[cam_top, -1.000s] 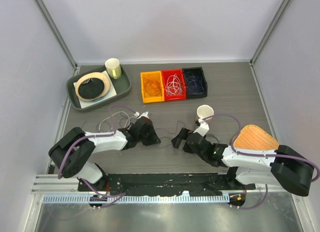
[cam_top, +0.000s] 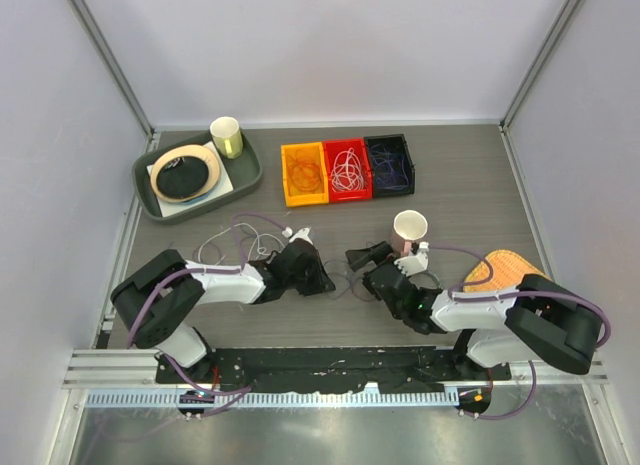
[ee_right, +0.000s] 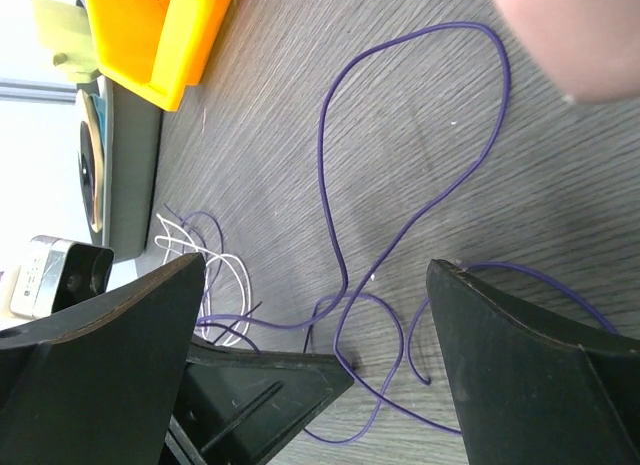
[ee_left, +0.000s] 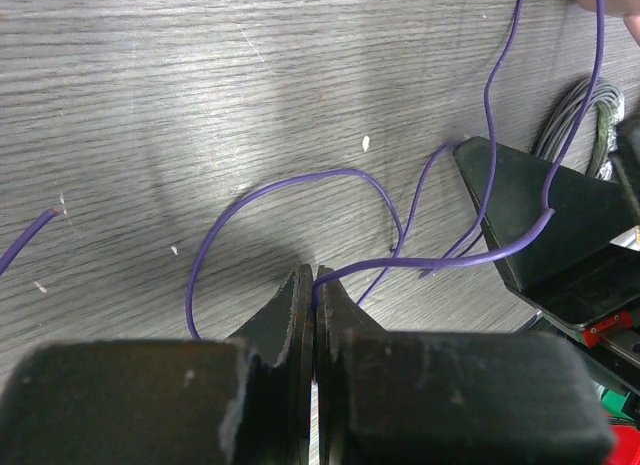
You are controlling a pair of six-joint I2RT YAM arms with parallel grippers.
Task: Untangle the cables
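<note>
In the left wrist view, a thin purple cable (ee_left: 455,261) runs up and right from between the fingertips of my left gripper, which is shut on it. Another stretch loops over the bare table and crosses itself. My right gripper stands open above the purple cable (ee_right: 322,145), whose strands cross between and below its fingers; none is clamped. A white cable (ee_right: 243,275) lies beyond the left gripper, tangled with darker purple strands. From above, my left gripper (cam_top: 328,281) and right gripper (cam_top: 370,268) are close together.
Orange (cam_top: 304,197), red (cam_top: 348,194) and black (cam_top: 391,190) bins stand at the back. A pale cup (cam_top: 409,228) is close behind the right gripper. Grey coiled cable (ee_left: 580,120) lies beside it. A tray (cam_top: 247,170) occupies the back left.
My left gripper has shifted rightward, towards the right one. The right gripper's fingers have spread wider, and its arm has shifted slightly left.
</note>
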